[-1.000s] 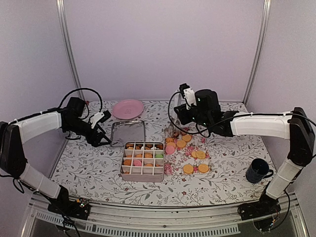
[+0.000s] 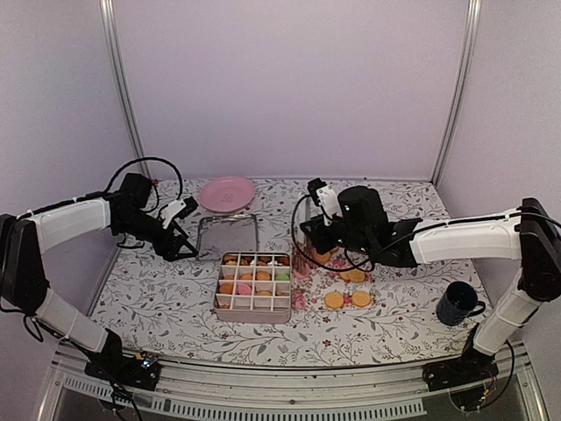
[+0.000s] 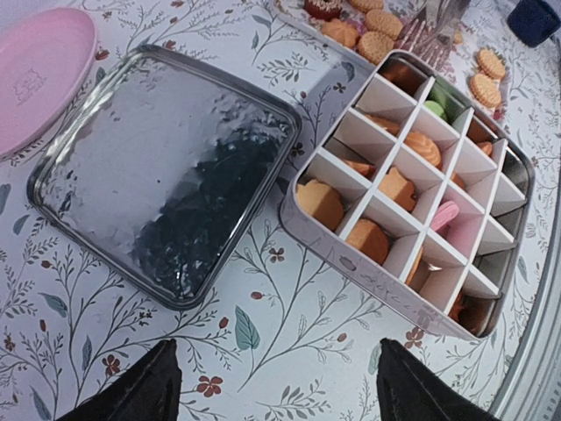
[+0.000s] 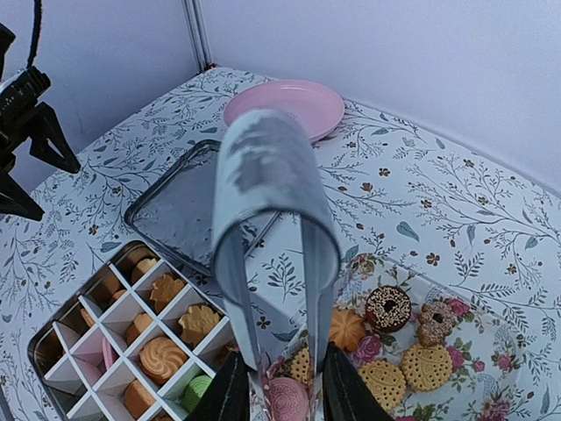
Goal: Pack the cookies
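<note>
My right gripper is shut on metal tongs, its black fingers against both tong arms. Between the tong arms in the right wrist view lies a round pink cookie; whether the tips touch it cannot be made out. More cookies lie on the flowered mat, among them a sprinkled dark ring and pale round biscuits. Left of the mat stands the divided box, many compartments filled and some looking empty. Beyond the grey tray's left side, my left gripper stands open and empty.
An empty grey tray sits behind the box, and a pink plate is farther back. A dark blue mug stands at the front right. Bare tablecloth shows at the front left and right back.
My right gripper has come lower with the tongs and slightly left, over the mat's left part near the box. The left arm, box and tray look unmoved.
</note>
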